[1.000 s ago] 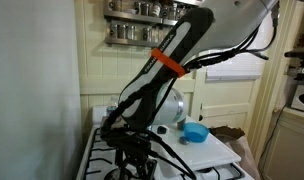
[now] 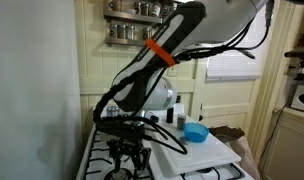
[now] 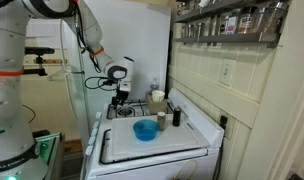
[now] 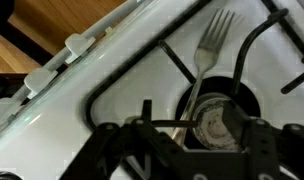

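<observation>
A silver fork [image 4: 209,47] lies slantwise over the stove top in the wrist view, its tines beside a round burner [image 4: 217,125]. Its handle runs down between the two fingers of my gripper, which stand apart. Whether either finger touches the handle cannot be made out. In exterior view 1 the gripper [image 2: 135,160] is low over the stove's left burners, and the fork is hidden there by the arm and cables.
Black grate bars [image 4: 172,60] surround the burner. A blue bowl [image 3: 145,130] sits on a white board [image 3: 152,143] covering part of the stove, with small jars [image 3: 176,117] behind it. Stove knobs [image 4: 80,43] line the near edge.
The arm has risen and shifted slightly left in exterior view 1, and its hand shows higher above the burners. The bowl and board have stayed put.
</observation>
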